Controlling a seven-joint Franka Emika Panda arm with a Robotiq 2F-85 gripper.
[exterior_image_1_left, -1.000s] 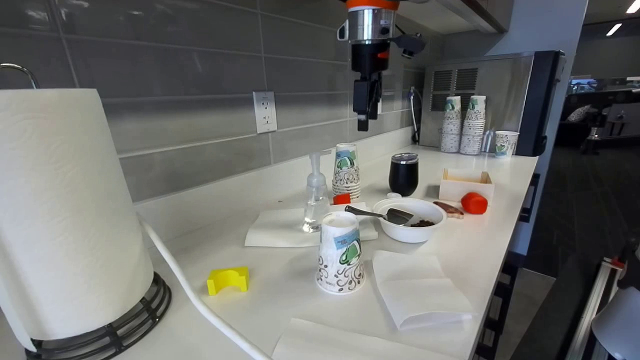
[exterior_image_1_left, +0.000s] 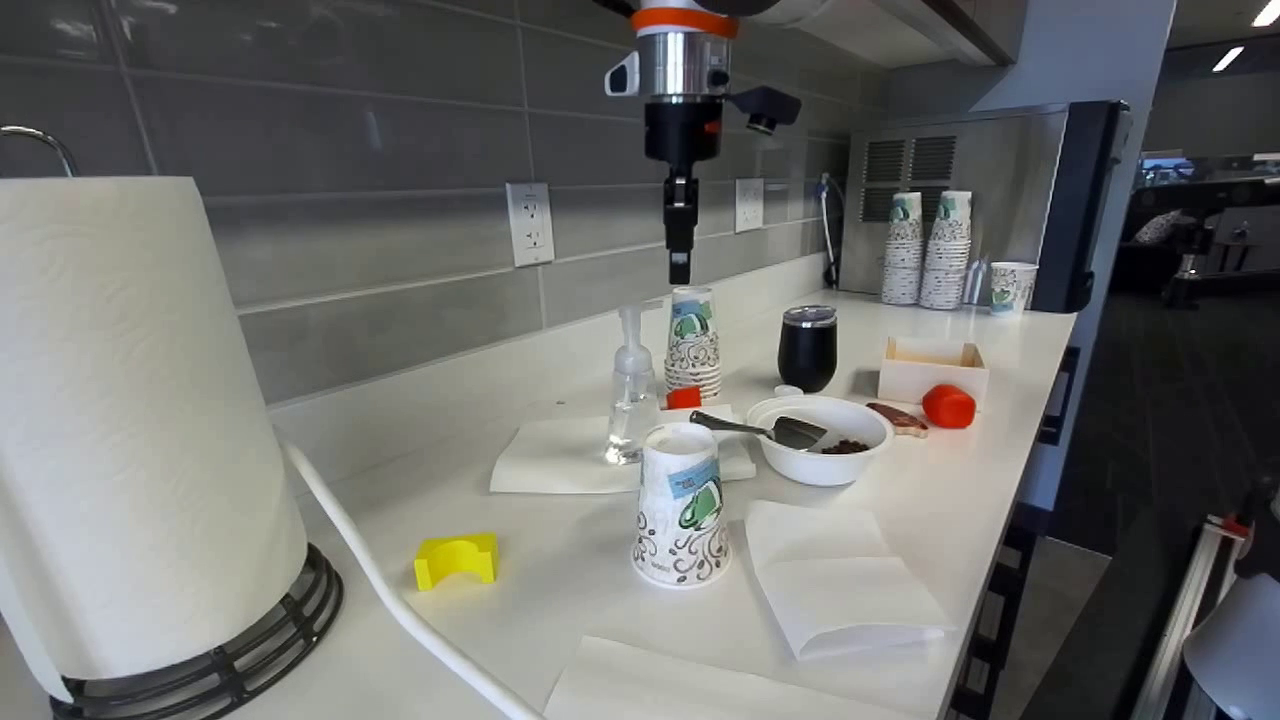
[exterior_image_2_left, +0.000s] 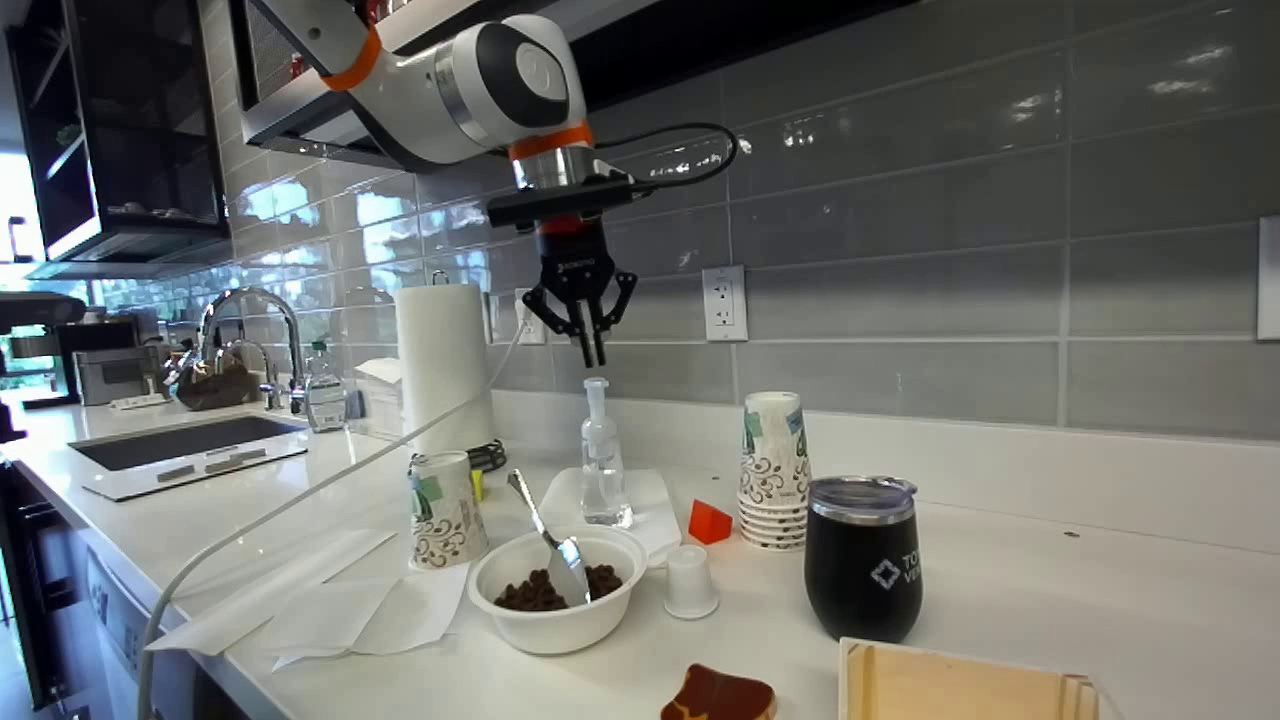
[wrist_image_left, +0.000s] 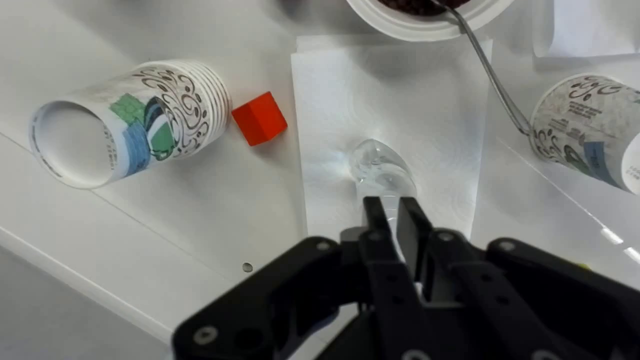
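My gripper (exterior_image_2_left: 594, 364) hangs pointing down just above the pump head of a clear soap bottle (exterior_image_2_left: 602, 462), apart from it in that view. Its fingers are close together but parted, with a narrow gap and nothing held, as the wrist view shows: gripper. Beyond the fingertips in the same view lies the clear bottle (wrist_image_left: 379, 159), its pump end hidden behind the fingers. The bottle stands upright on a white paper sheet (wrist_image_left: 438, 108). In exterior view 1 the gripper (exterior_image_1_left: 680, 274) appears up and to the right of the bottle (exterior_image_1_left: 631, 396).
A stack of paper cups (exterior_image_2_left: 774, 468) and a red block (exterior_image_2_left: 710, 522) stand beside the bottle. Nearby are a white bowl (exterior_image_2_left: 558, 630) with a spoon in it, another paper cup (exterior_image_2_left: 445, 516), a black tumbler (exterior_image_2_left: 863, 564) and a paper towel roll (exterior_image_2_left: 444, 360).
In exterior view 1 my gripper has shifted left and a little lower, toward the bottle, and its wrist has turned. The things on the counter look unmoved.
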